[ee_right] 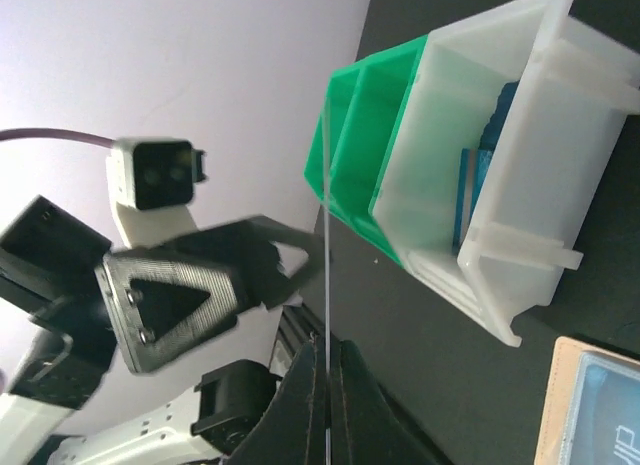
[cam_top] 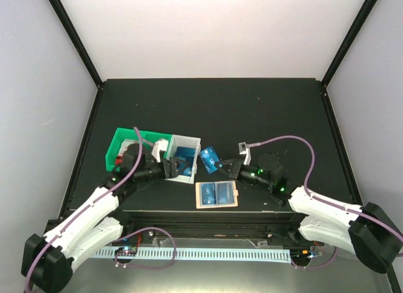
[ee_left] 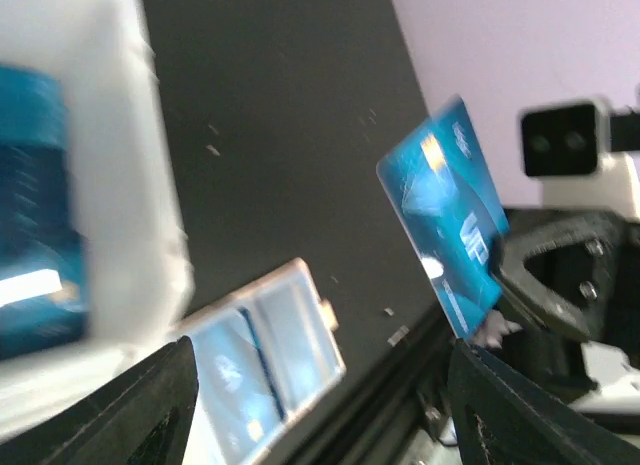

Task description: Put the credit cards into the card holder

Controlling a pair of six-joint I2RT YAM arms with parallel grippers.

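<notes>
My right gripper point(cam_top: 221, 166) is shut on a blue credit card point(cam_top: 208, 158), held up right of the white bin point(cam_top: 194, 145); in the right wrist view the card shows edge-on between the fingertips. My left gripper point(cam_top: 174, 167) stands open over the white bin, nothing between its fingers in the left wrist view. More blue cards point(ee_right: 478, 171) lie inside the bin. The card holder point(cam_top: 234, 191), a light tray with two compartments and blue cards in it, lies below the held card, near the table's front edge.
A green bin point(cam_top: 116, 142) adjoins the white bin on the left, partly under my left arm. The back and right of the table point(cam_top: 258, 107) are clear.
</notes>
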